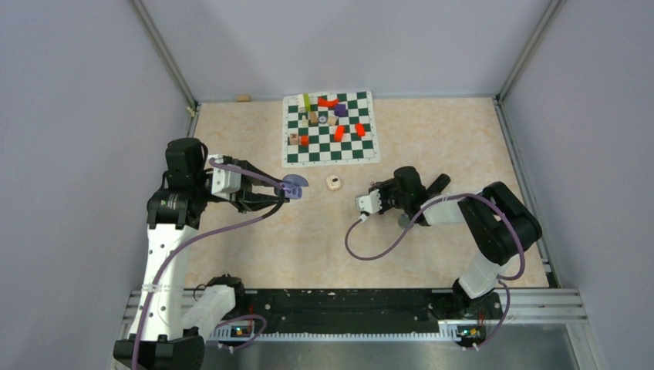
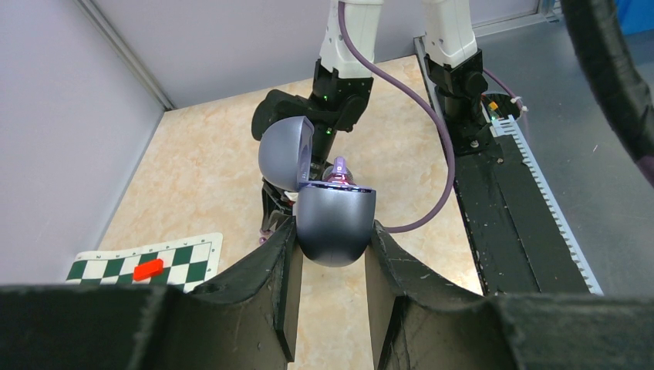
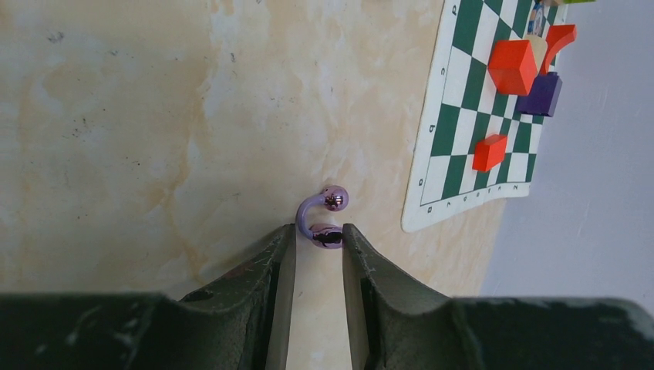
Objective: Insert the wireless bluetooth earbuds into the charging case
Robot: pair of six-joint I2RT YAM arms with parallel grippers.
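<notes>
My left gripper is shut on the charging case point(image 2: 335, 223), held up with its lid raised; a purple earbud point(image 2: 339, 171) shows inside. In the top view the case point(image 1: 294, 187) is left of the middle. My right gripper is down at the table with its fingers apart on either side of a purple earbud point(image 3: 326, 237), which lies at the fingertips with a curved hook and a second round end point(image 3: 335, 198). I cannot tell whether the fingers touch it.
A checkered board point(image 1: 293, 158) with several coloured blocks stands at the back. A small cream object point(image 1: 333, 183) lies between the arms. The front middle of the table is clear apart from the right arm's hose.
</notes>
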